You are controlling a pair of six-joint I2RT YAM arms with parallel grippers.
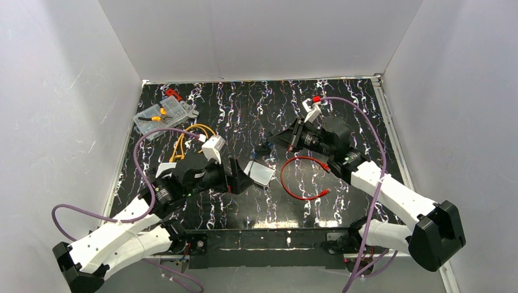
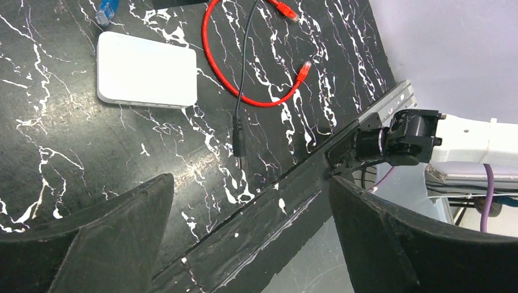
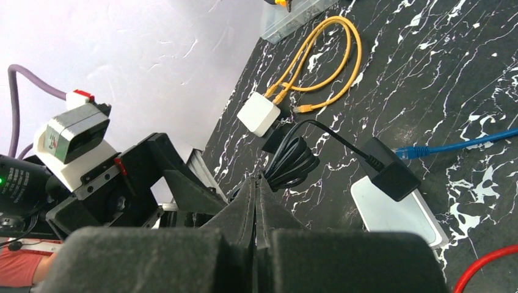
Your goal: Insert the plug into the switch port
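Note:
My right gripper is shut at the bundled black cable (image 3: 293,162), whose coils show at its fingertips and appear pinched there. From that cable a black adapter block (image 3: 391,171) sticks out over the white flat box. In the left wrist view the slim black plug (image 2: 239,139) dangles tip down on its lead, off the box's right side. My left gripper is open and empty; the plug hangs between and beyond its fingers. Toward the left stands a small white box (image 3: 258,114) with yellow cables beside it. No port opening is clearly visible.
The white flat box (image 2: 146,70) lies mid-table, with a blue cable (image 3: 470,143) behind it and a red cable (image 1: 284,180) to its right. A clear toolbox (image 1: 162,117) with pliers sits back left. The table's back right is free.

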